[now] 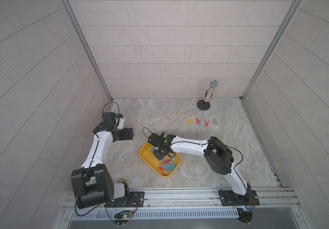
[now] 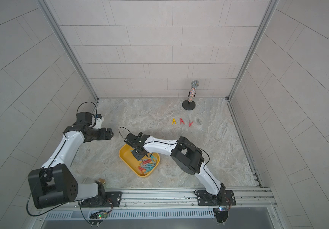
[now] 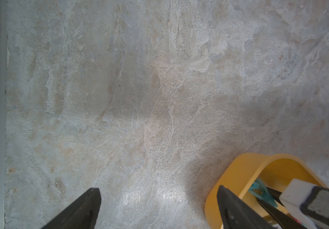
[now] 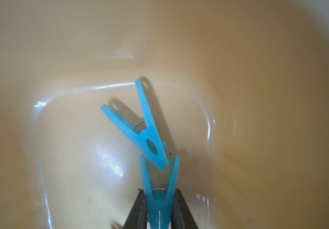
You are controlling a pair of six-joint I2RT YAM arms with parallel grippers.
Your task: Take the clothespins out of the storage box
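Observation:
Inside the yellow storage box [image 1: 144, 155], my right gripper is shut on a blue clothespin [image 4: 145, 175], gripping its lower part while its two handles point away. A second blue clothespin [image 4: 149, 133] lies just beyond on the box floor, its tip close to the held one's handles. Red, blue and grey clothespins [image 1: 167, 164] are heaped at the box's near right end. My left gripper is open and empty over bare tabletop, left of the box.
Several clothespins [image 1: 198, 121] in yellow, red and grey lie in a row at the back right. Behind them stands a microphone [image 1: 209, 91] on a round black base. The table [image 1: 153, 114] is clear at back left.

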